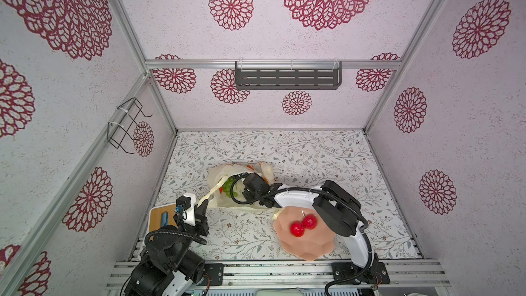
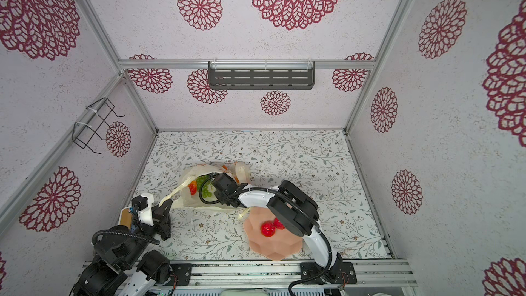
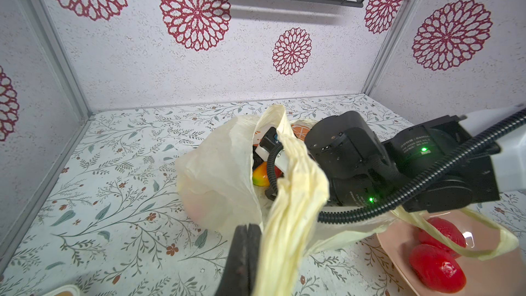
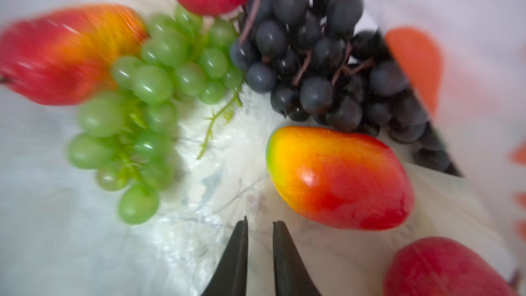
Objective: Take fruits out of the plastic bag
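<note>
The plastic bag [image 3: 213, 170] lies on its side. My left gripper is shut at its handle [image 3: 296, 197], which is drawn taut beside the fingers. My right gripper is inside the bag, its tips slightly apart with no fruit visible between them. Just ahead of them lies a mango [image 4: 339, 175]. Around it are green grapes [image 4: 153, 85], dark grapes [image 4: 328, 54], another mango [image 4: 60, 54], and red fruits [image 4: 443, 274] at the edges.
A pink plate [image 1: 290, 244] with two red fruits [image 1: 297, 229] sits front right. A board [image 1: 159, 213] is at the left. The back and right of the table are otherwise clear.
</note>
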